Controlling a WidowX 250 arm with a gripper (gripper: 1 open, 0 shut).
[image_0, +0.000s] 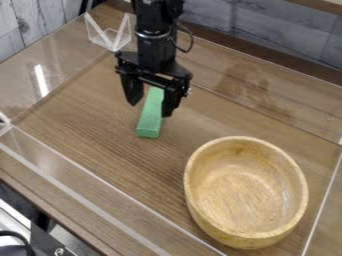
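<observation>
My black gripper (152, 86) hangs over the middle of the wooden table, open, its two fingers spread wide on either side of the upper part of a green block (150, 125). The block is long and narrow and lies lengthwise, pointing away from the camera, its far end partly behind the gripper.
A large yellow round bowl (246, 190) stands at the front right. A clear plastic V-shaped stand sits at the upper left near the table's edge. The left and back right of the table are otherwise clear.
</observation>
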